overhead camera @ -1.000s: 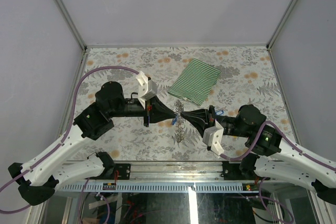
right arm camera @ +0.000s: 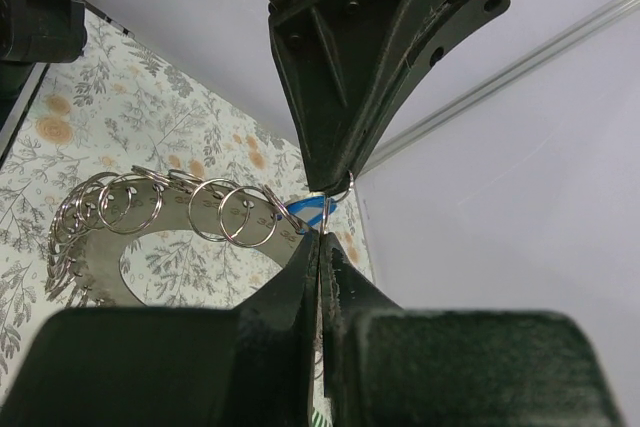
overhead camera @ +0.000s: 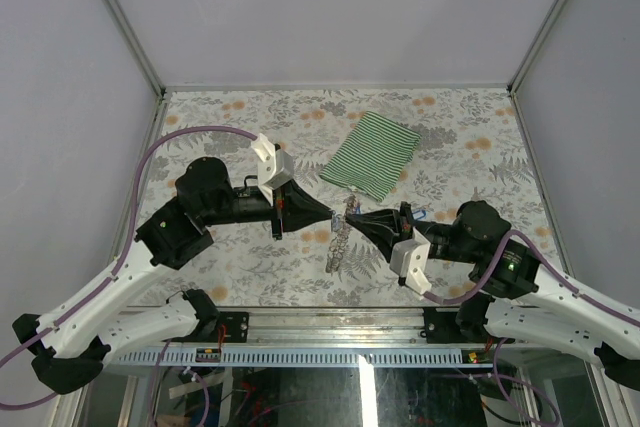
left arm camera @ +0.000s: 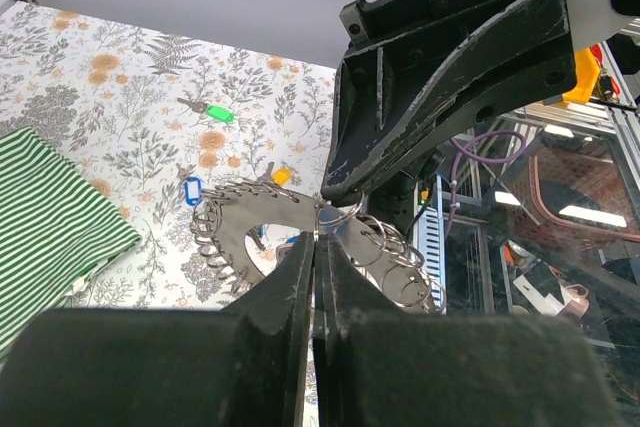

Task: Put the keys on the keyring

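Observation:
The keyring, a curved metal strip lined with small wire rings, hangs between the grippers; it shows in the top view [overhead camera: 338,249], the left wrist view [left arm camera: 235,217] and the right wrist view [right arm camera: 105,262]. My left gripper is shut, with thin ring wire rising from its tips. Facing it closely, my right gripper is also shut on thin wire at its tips. Whether both pinch the same ring cannot be told. A blue key [right arm camera: 318,204] shows behind the right fingertips. Lying on the table are a green key [left arm camera: 220,113], a yellow key [left arm camera: 281,175] and another blue key [left arm camera: 193,190].
A green striped cloth [overhead camera: 373,155] lies behind the grippers on the flowered table. Around it the surface [overhead camera: 240,112] is mostly bare. Walls close off the back and sides, and a metal rail [overhead camera: 330,321] runs along the front.
The keyring strip has swung and turned beneath the fingertips. A blue piece has shifted from the left gripper's tip toward the right one. The left arm moved slightly; the right gripper is nearly still.

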